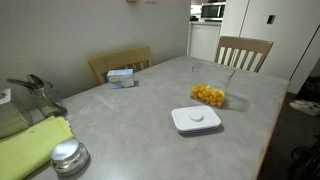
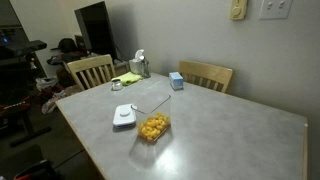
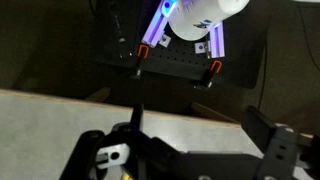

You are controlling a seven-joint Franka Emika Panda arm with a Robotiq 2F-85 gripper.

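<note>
A clear container holding orange-yellow pieces stands on the grey table, open at the top. Beside it, a white lid lies flat on the tabletop. In exterior view 2 the same container is near the table's front edge, with the lid to its left. My gripper shows only in the wrist view, open, its dark fingers wide apart and nothing visible between them. Below it run the table's edge and the robot's white base. A sliver of yellow shows at the bottom of that view.
A blue-and-white box stands near the back edge. A silver jar, a yellow-green cloth and a utensil holder occupy one end. Wooden chairs border the table. Much of the tabletop is clear.
</note>
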